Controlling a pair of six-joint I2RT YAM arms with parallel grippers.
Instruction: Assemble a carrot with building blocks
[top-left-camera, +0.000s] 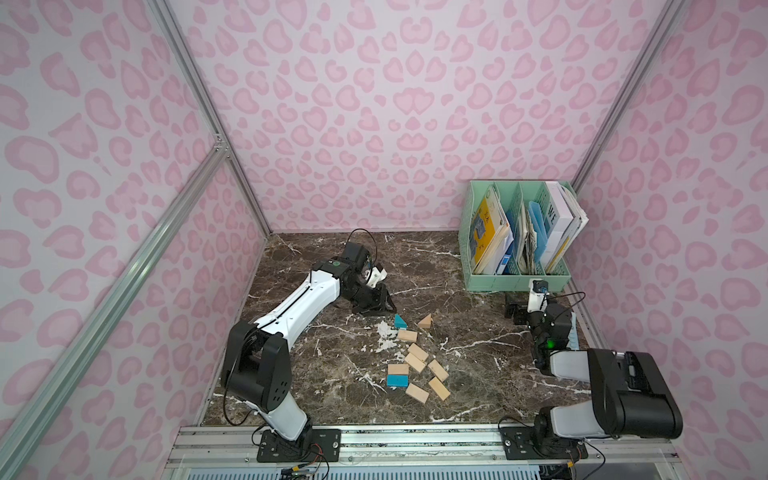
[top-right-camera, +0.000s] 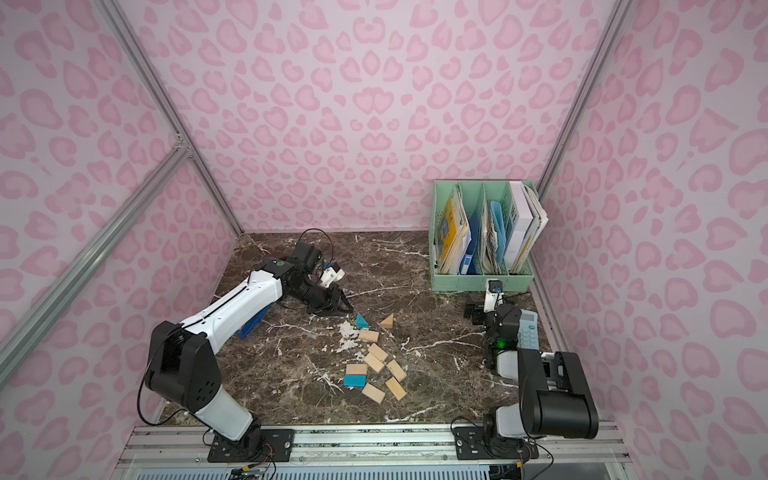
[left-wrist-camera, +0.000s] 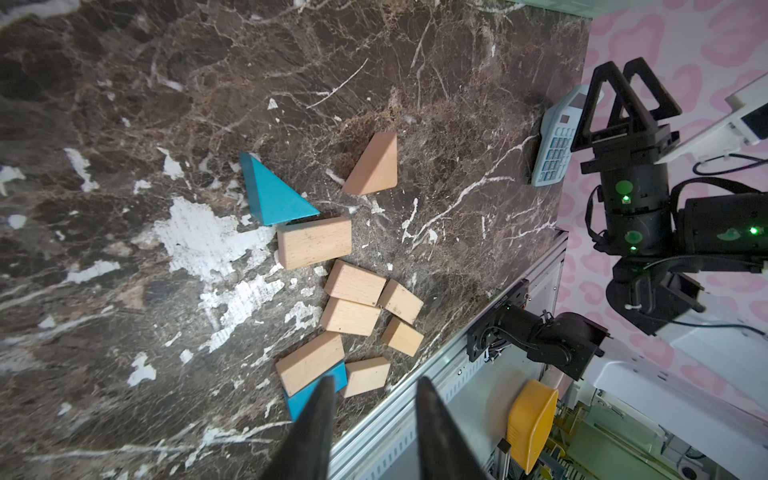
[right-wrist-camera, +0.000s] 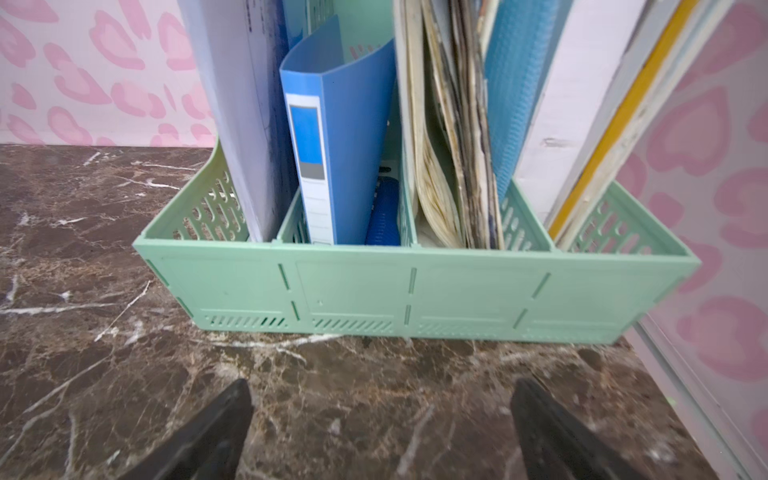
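In the left wrist view, a blue triangle (left-wrist-camera: 272, 196) lies right beside a wooden rectangular block (left-wrist-camera: 314, 242). A wooden triangle (left-wrist-camera: 376, 166) sits a short way off, apart from the others. Two wooden blocks (left-wrist-camera: 352, 284) lie side by side, with more wooden blocks (left-wrist-camera: 401, 301) of the same size next to them. Another wooden block (left-wrist-camera: 310, 362) rests against a blue rectangular block (left-wrist-camera: 300, 397). Above the table, just left of the blue triangle, hangs my left gripper, partly open and empty. My right gripper, wide open and empty, points toward the file rack.
A green file rack (right-wrist-camera: 416, 292) full of folders stands at the back right, in front of my right gripper. A light blue calculator (top-right-camera: 528, 329) lies beside the right arm. The table (top-left-camera: 424, 272) behind the blocks is bare.
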